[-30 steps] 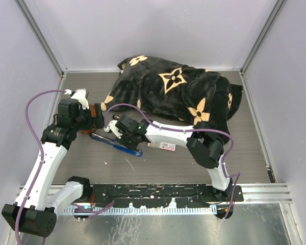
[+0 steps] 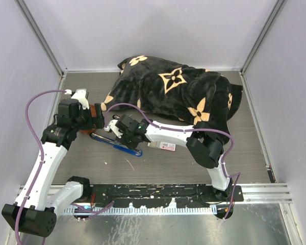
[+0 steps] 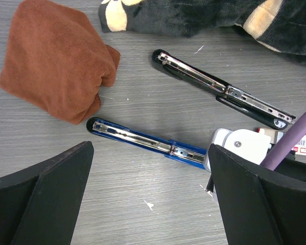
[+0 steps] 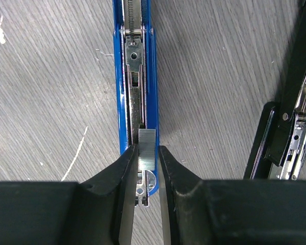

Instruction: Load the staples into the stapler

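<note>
The blue stapler (image 4: 152, 92) lies opened out flat on the table, its metal channel facing up. A short silver staple strip (image 4: 147, 149) is at the channel near the stapler's rounded end. Close on either side of the strip stand the fingertips of my right gripper; whether they press on it, I cannot tell. In the left wrist view, the right arm hides that end of the stapler. My left gripper is open with nothing between its fingers, above the table on the left.
Beyond the blue stapler lies a black stapler (image 3: 222, 89), also opened out. A brown cloth (image 3: 56, 61) is at the left. The staple box (image 2: 167, 146) rests by the right arm. A dark patterned blanket (image 2: 168, 87) covers the back. Bare table lies in front.
</note>
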